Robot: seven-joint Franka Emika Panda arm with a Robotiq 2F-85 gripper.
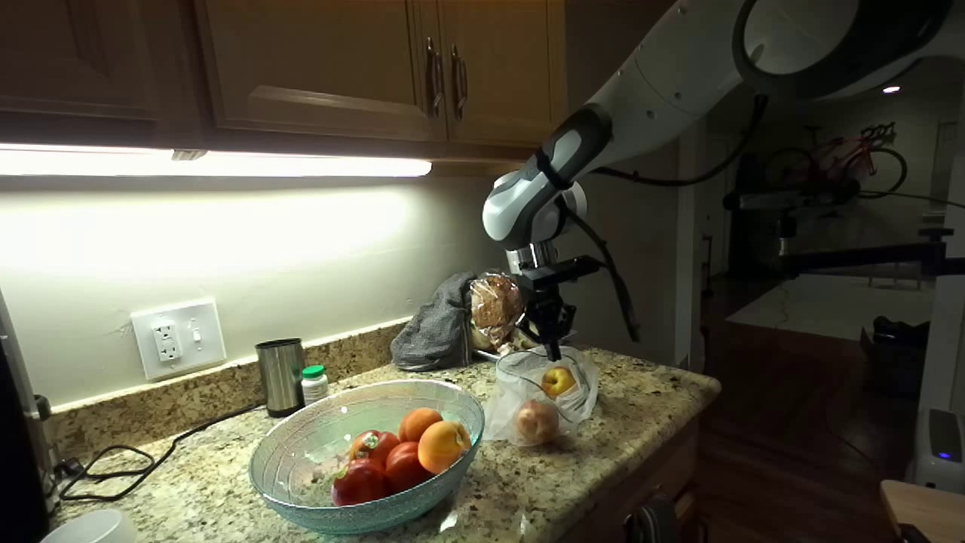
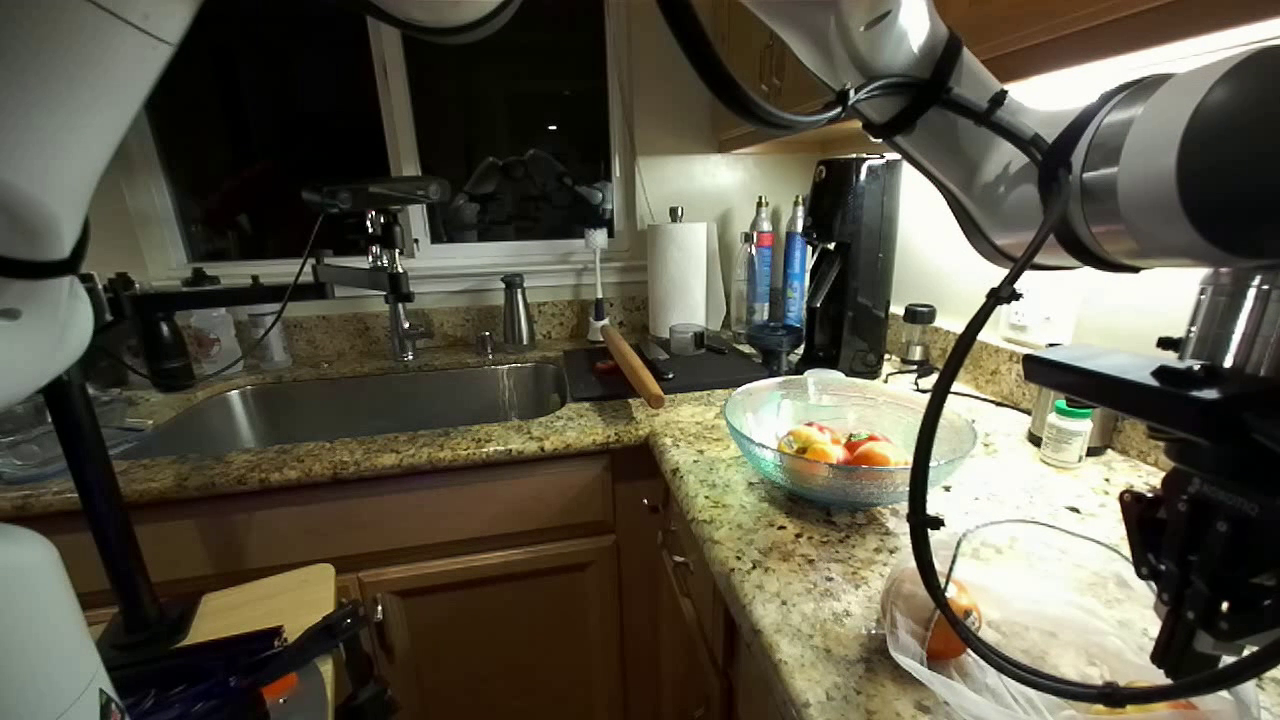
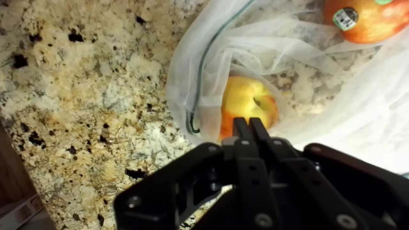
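A white translucent mesh bag (image 1: 579,403) lies on the granite counter with two apples in it. The yellow apple (image 3: 247,97) sits near the bag's mouth, close to a green drawstring (image 3: 201,76). A redder apple (image 3: 368,21) with stickers is at the upper right of the wrist view. My gripper points down over the near edge of the yellow apple, fingers drawn together with only a narrow slit between the tips. Whether a fold of mesh is caught in that slit cannot be made out. The apple itself is not between the fingers.
A glass bowl (image 1: 307,507) of several fruits stands on the counter beside the bag. Behind are a grey cloth (image 1: 434,326), a wrapped loaf (image 1: 494,308), a steel cup (image 1: 281,375) and a green-capped bottle (image 1: 314,385). The counter edge drops off at the right.
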